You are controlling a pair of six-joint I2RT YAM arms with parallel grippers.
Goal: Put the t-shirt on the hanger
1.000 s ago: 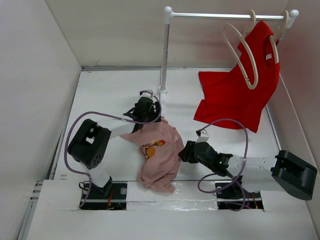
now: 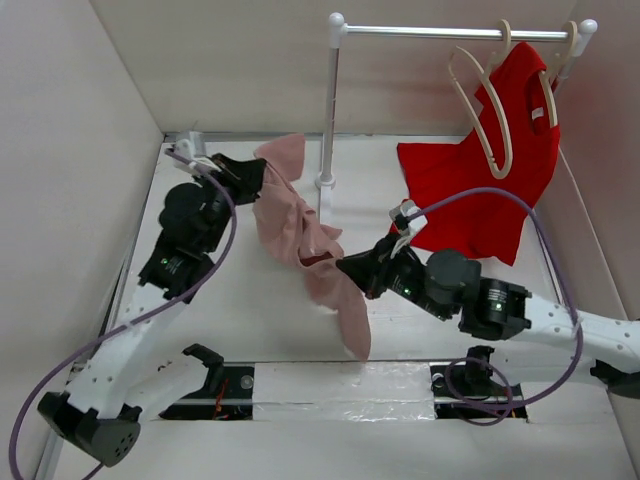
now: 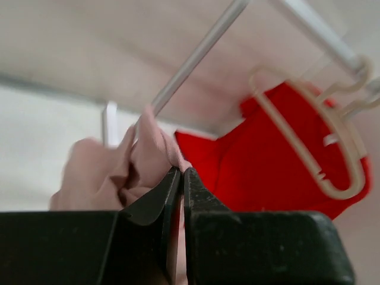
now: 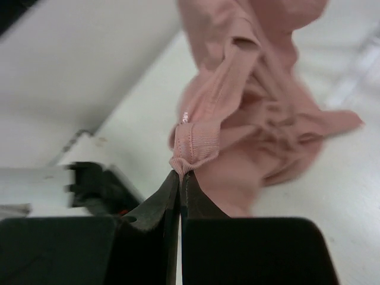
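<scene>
A pink T-shirt [image 2: 300, 240] is stretched up between both grippers, its lower part hanging toward the front of the white floor. My left gripper [image 2: 255, 172] is shut on its upper left part; in the left wrist view the cloth [image 3: 130, 178] rises from between the fingertips. My right gripper [image 2: 350, 265] is shut on another part at the middle right, the fabric [image 4: 196, 142] pinched at the tips in the right wrist view. An empty cream hanger [image 2: 500, 130] hangs on the rail [image 2: 420, 30] at the upper right.
A red shirt [image 2: 470, 200] hangs on another hanger at the right end of the rail, draped onto the floor behind my right arm. The rack's post [image 2: 330, 110] stands at back centre. The back left floor is clear.
Both grippers have risen with the pink T-shirt, the left moving to the back left. The shirt has lifted from a spread heap into a hanging strip, and its printed patch is out of sight.
</scene>
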